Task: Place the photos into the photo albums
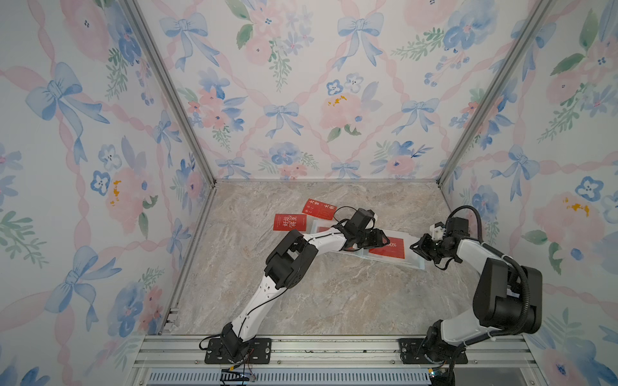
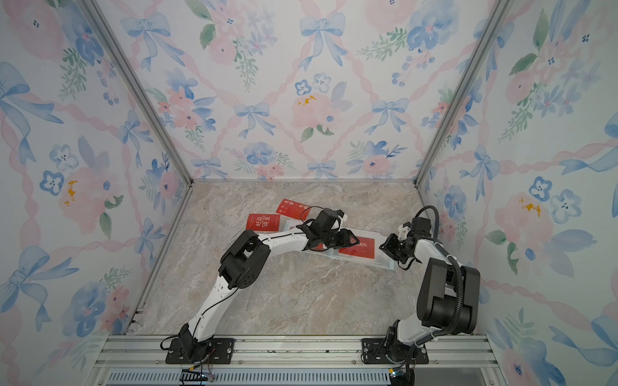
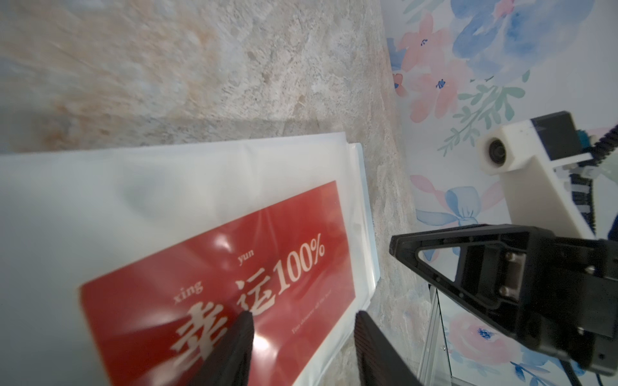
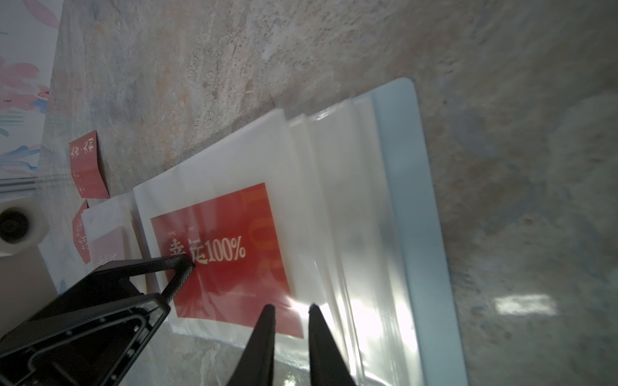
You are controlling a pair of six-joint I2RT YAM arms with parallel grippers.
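Observation:
An open photo album (image 4: 412, 206) lies on the table, its right half a stack of clear sleeves. A red photo reading "100%" (image 4: 225, 276) shows in the top sleeve, with another partly hidden red photo in the left half. My left gripper hangs over the right half, fingers apart, nothing visible between them. My right gripper is at the album's right edge, fingertips a little apart, nothing clearly between them.
Two red cards, one at the back (image 1: 319, 209) and one at the left (image 1: 289, 221), lie beside the album. The front and far left of the table are clear. Floral walls surround it.

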